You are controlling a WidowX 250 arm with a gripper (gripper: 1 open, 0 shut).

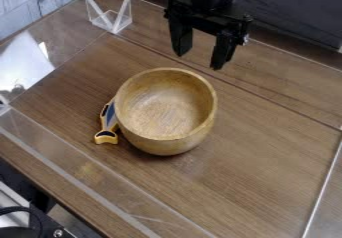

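A round wooden bowl point(166, 110) rests empty near the middle of the table. Beside its left side lies a small tan-and-blue object point(107, 127), too small to identify for sure. My black gripper point(203, 52) hangs above and behind the bowl, open, with nothing visible between its fingers.
A clear plastic stand point(110, 17) is at the back left. Transparent panels edge the table on the left and front. The wooden surface point(262, 152) to the right of the bowl is clear. A cable shows at the bottom left.
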